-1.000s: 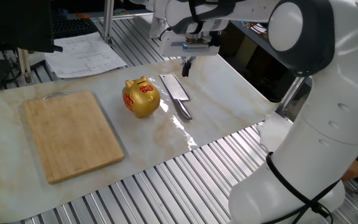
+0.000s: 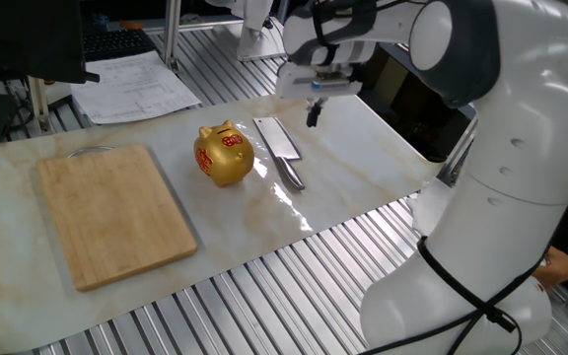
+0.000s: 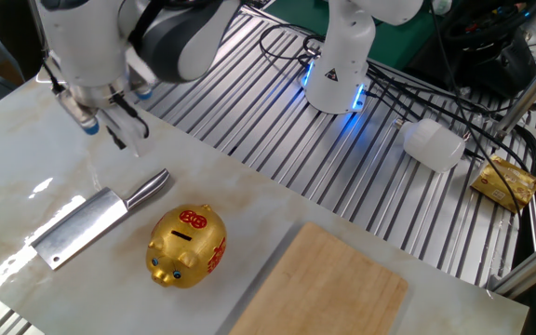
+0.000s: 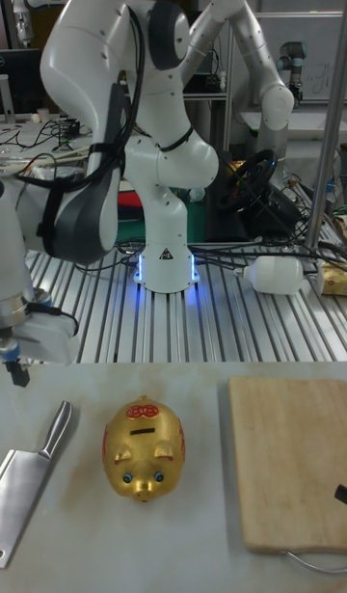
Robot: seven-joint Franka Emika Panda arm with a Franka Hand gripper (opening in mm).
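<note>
My gripper point(image 2: 314, 113) hangs above the table, just beyond the cleaver's blade side in exterior view 1. Its dark fingertips point down, and I cannot tell whether they are parted; no object shows at them. A cleaver point(image 3: 85, 223) with a broad steel blade and metal handle lies flat on the tabletop, apart from the gripper. Beside it stands a gold piggy bank point(image 2: 225, 155) with red markings, upright. The wooden cutting board point(image 2: 114, 217) lies flat on the piggy bank's other side. In exterior view 3 the gripper point(image 4: 17, 372) is at the left edge, near the cleaver's handle.
The marbled tabletop point(image 2: 254, 227) is clear between board and cleaver, apart from the piggy bank. Ribbed metal decking point(image 3: 240, 121) borders it. Papers point(image 2: 131, 94) lie behind the table. On the decking are a white rounded object point(image 3: 433, 145) and a gold box point(image 3: 505, 183).
In exterior view 1 my gripper has shifted to the right and slightly lower, and the arm has turned with it. The cleaver, piggy bank and board have stayed where they were.
</note>
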